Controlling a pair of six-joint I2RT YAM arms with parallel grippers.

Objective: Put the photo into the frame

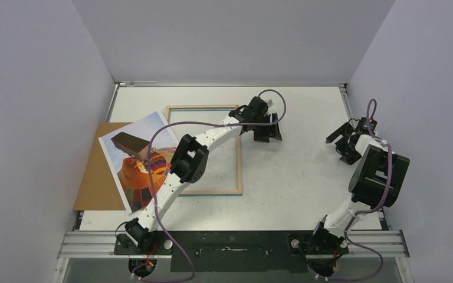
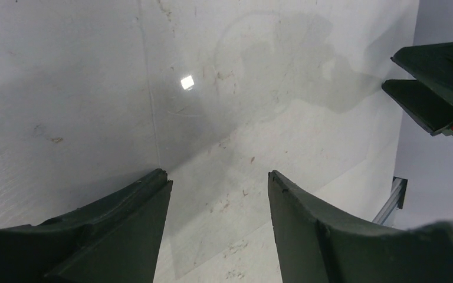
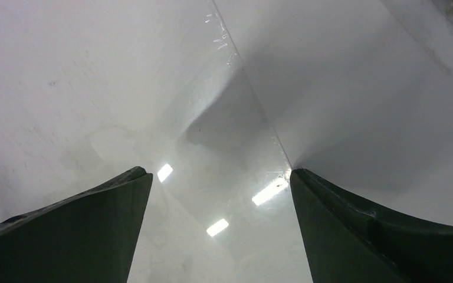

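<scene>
The photo (image 1: 147,125), a print with a colourful hot-air balloon, lies tilted at the left of the table, on a brown board. A wooden picture frame (image 1: 239,171) lies flat beside it, its white inside bare and partly covered by my left arm. My left gripper (image 1: 276,128) hangs over bare table just past the frame's right side; in the left wrist view its fingers (image 2: 133,218) stand apart with only table between them. Far to the right, my right gripper (image 1: 332,134) is open above the table near the right wall, holding nothing.
In the photo's print is a small dark brown basket (image 1: 132,144). The brown board (image 1: 98,183) shows at the photo's left. A wide stretch of white table (image 1: 295,177) between the two grippers is clear. Walls close in the back and both sides.
</scene>
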